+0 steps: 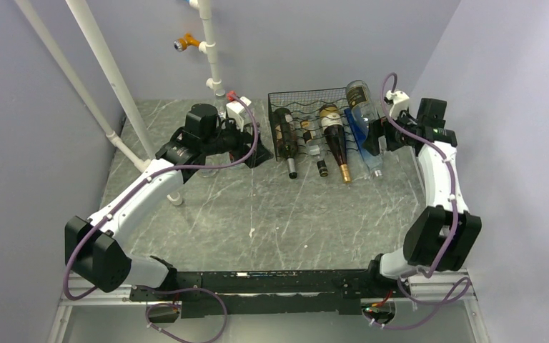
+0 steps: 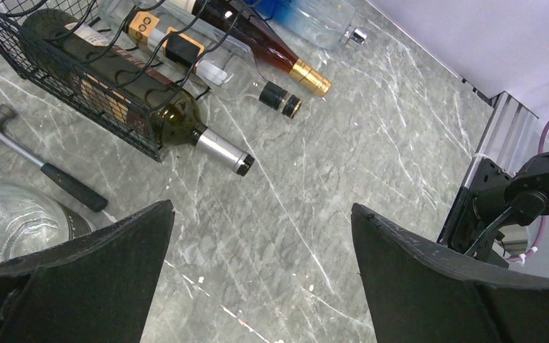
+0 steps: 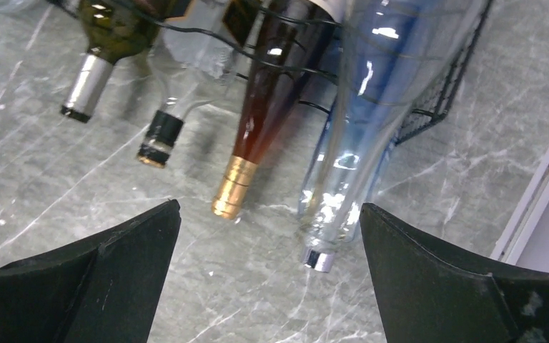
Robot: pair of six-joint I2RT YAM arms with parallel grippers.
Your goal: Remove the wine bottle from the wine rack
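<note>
Several bottles lie slanted in a black wire wine rack [image 1: 307,95], necks toward the front. From left to right they are a dark green wine bottle [image 1: 286,139], a smaller clear bottle [image 1: 313,146], a dark brown bottle with gold neck foil [image 1: 334,136], and a big clear bottle [image 1: 361,107] with something blue under it. My right gripper is open over the rack's right end; in its wrist view the big bottle's silver-capped neck [image 3: 319,259] shows near the right finger. My left gripper stands open and empty, left of the rack's front.
A hammer [image 2: 71,184] and a clear glass vessel [image 2: 21,221] lie on the marble surface left of the rack. White pipes [image 1: 100,64] stand at the left. Walls close in behind and at the right. The marble in front [image 1: 293,229] is clear.
</note>
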